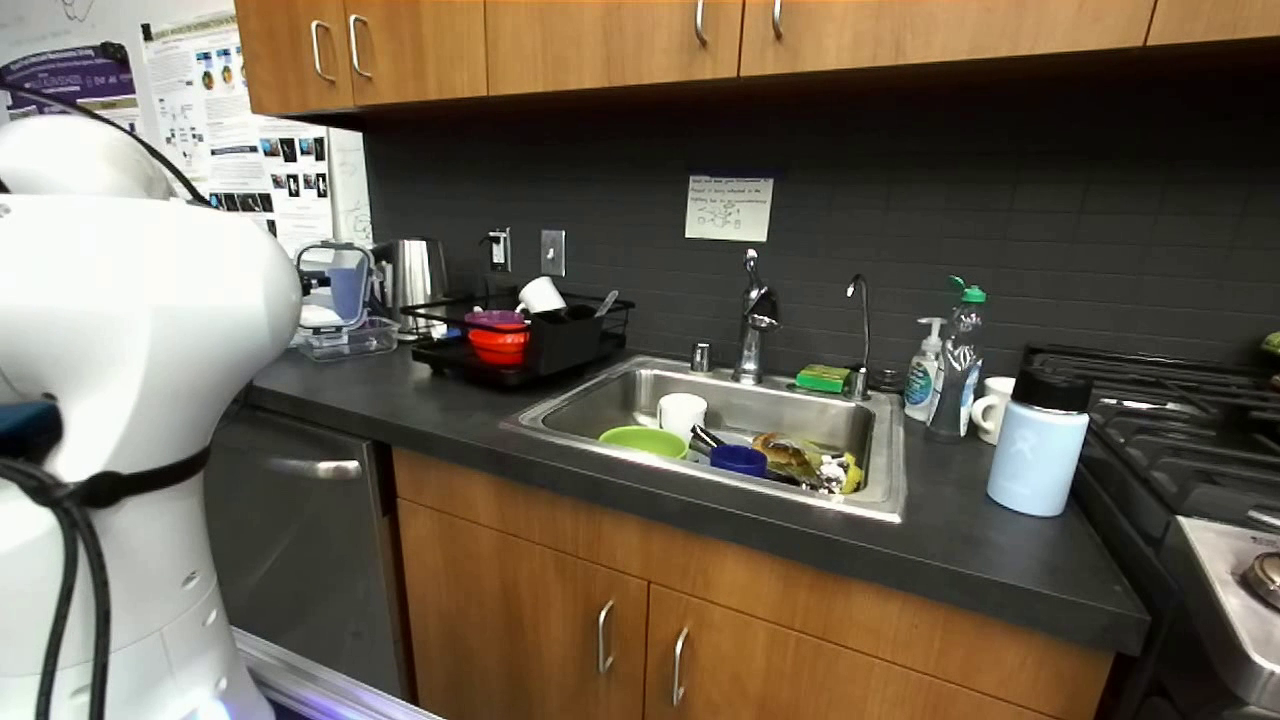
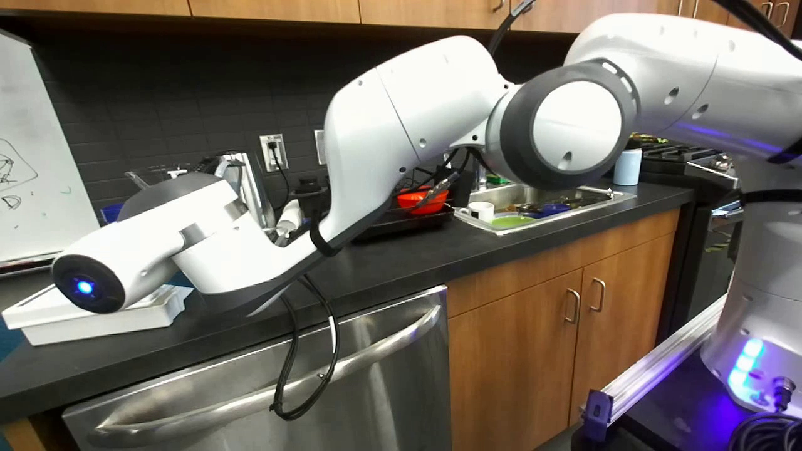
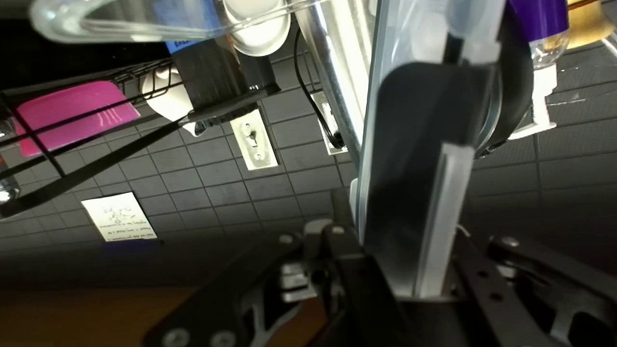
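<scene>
A clear plastic lid (image 1: 344,289) with a grey-blue rim stands nearly upright at the far left of the counter in exterior view 1. My gripper (image 1: 314,283) is shut on its edge. In the wrist view the lid (image 3: 428,115) rises from between the fingers, seen at a steep angle. Below it, a clear plastic container (image 1: 350,341) sits on the counter; whether the two touch is unclear. Exterior view 2 shows the wrist (image 2: 124,274) low at the left, with the gripper hidden behind the arm.
A steel kettle (image 1: 420,282) stands close behind the lid, and a black dish rack (image 1: 564,342) is to its right. A white tray (image 2: 98,319) lies at the counter's left end. The sink (image 1: 882,462) holds several dishes.
</scene>
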